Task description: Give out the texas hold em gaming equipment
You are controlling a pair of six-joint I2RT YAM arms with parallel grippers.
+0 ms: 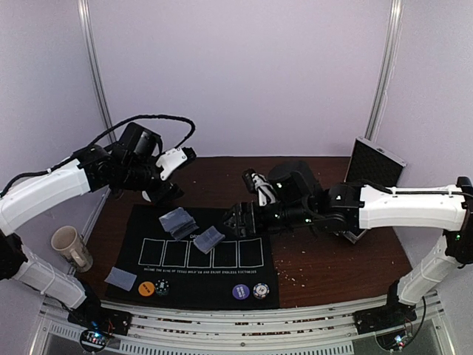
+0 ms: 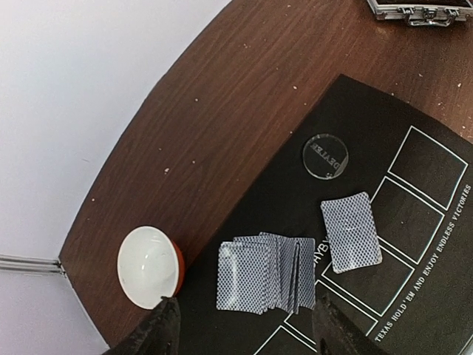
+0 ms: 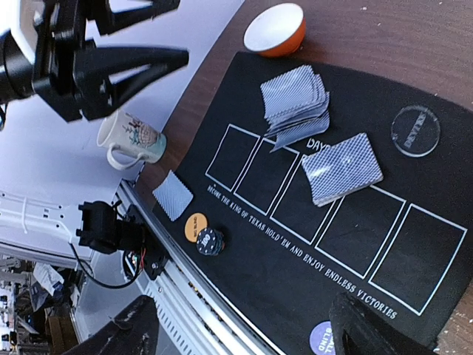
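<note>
My left gripper (image 1: 166, 188) hangs above the mat's back left; in the left wrist view its fingers stand apart, nothing between. Below lie a fanned pile of cards (image 2: 244, 274) and a smaller card stack (image 2: 350, 231) on the black mat (image 3: 259, 303). My right gripper is open over the mat's middle, empty. Another card stack (image 3: 172, 194) lies at the front left, beside an orange blind button (image 3: 195, 226) and chips (image 3: 210, 241). A clear dealer disc (image 3: 415, 131) sits at the back; a blue blind button (image 1: 241, 291) and white chip (image 1: 261, 291) at the front right.
A bowl (image 2: 148, 268) stands behind the mat, a mug (image 1: 71, 248) at the left edge. The chip case (image 1: 373, 159) is at the right, partly hidden by the right arm. Bare table (image 1: 207, 181) shows at the back.
</note>
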